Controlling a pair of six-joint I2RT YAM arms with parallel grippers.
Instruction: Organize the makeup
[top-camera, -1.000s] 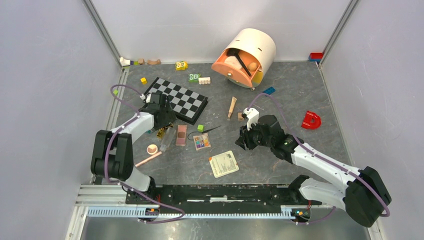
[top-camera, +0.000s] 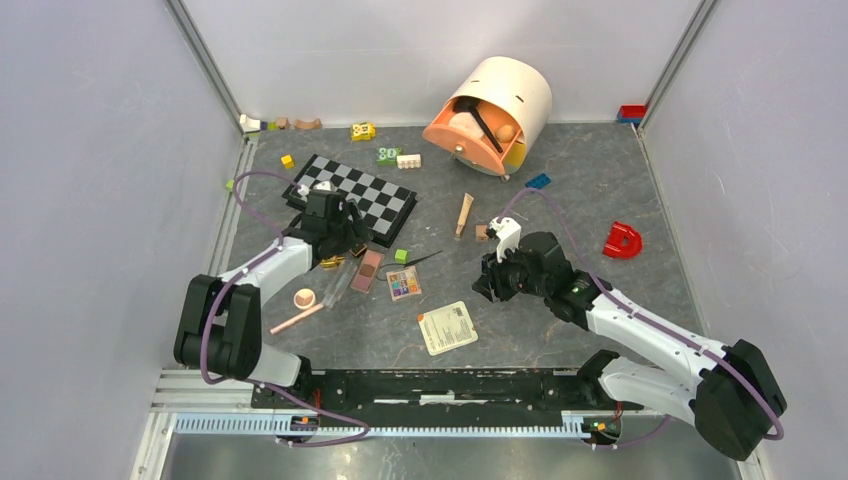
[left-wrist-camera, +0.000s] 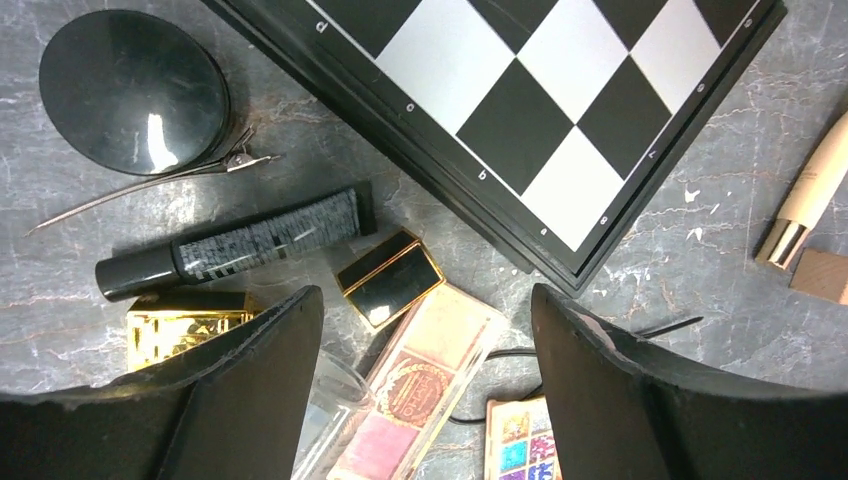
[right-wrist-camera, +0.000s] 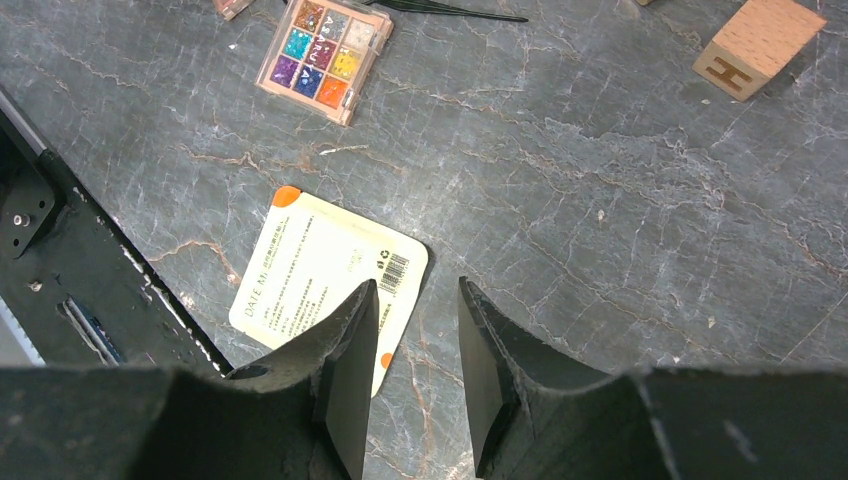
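My left gripper stands open over the makeup, holding nothing. Between its fingers in that wrist view lie a black-and-gold block (left-wrist-camera: 394, 282) and a pink palette (left-wrist-camera: 418, 385), which touch. A black tube (left-wrist-camera: 235, 243), a gold piece (left-wrist-camera: 180, 325) and a round black compact (left-wrist-camera: 135, 92) lie to the left. My right gripper is part open with nothing between its fingers, above the bare table beside a cream card (right-wrist-camera: 325, 270). A colourful glitter palette (right-wrist-camera: 325, 58) lies farther off. The peach drum-shaped organizer (top-camera: 515, 95) has its orange drawer out, with a dark brush inside.
A checkered board (top-camera: 365, 195) lies just beyond the left gripper. A beige tube (top-camera: 464, 215) and wooden block (top-camera: 482, 233) lie near the middle, a red piece (top-camera: 622, 241) at right. The table around the right gripper is mostly clear.
My left gripper has moved right along the board's near edge. The pink palette has turned from upright to slanted. The right arm has barely shifted.
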